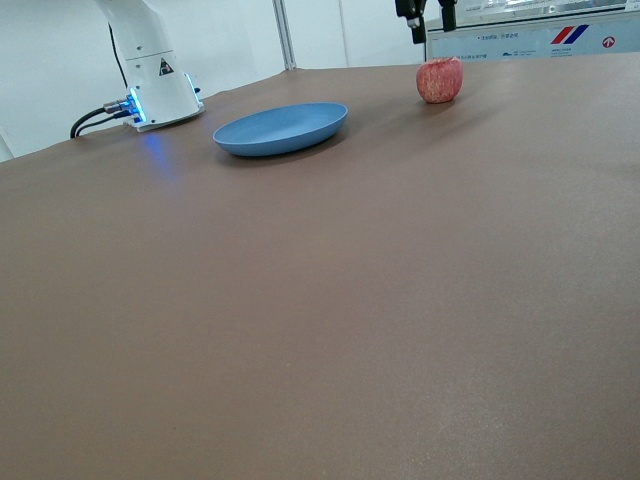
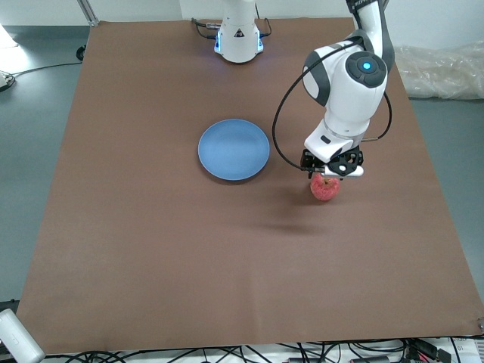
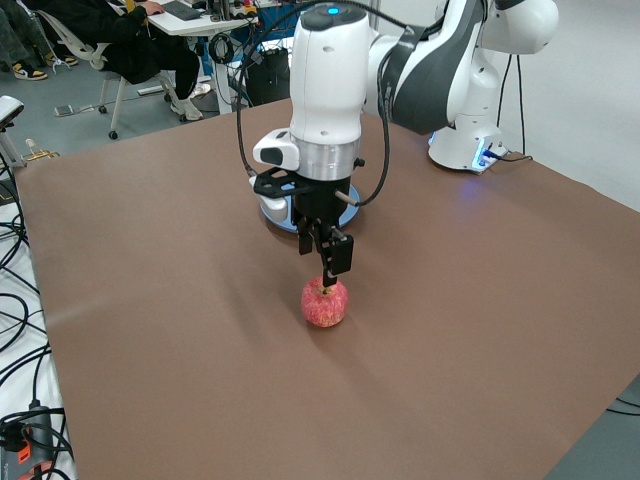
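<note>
A red apple rests on the brown table, right of a round blue plate. The top view shows the apple with the dark fingertips of my gripper just above it, spread apart with empty space between them. In the right view the gripper's fingers hang directly over the apple, the lower one at its stem; the blue plate is partly hidden behind the arm.
My white robot base with cables stands at the back of the table. Cables run along the near edge in the left view. The rest of the tabletop is clear.
</note>
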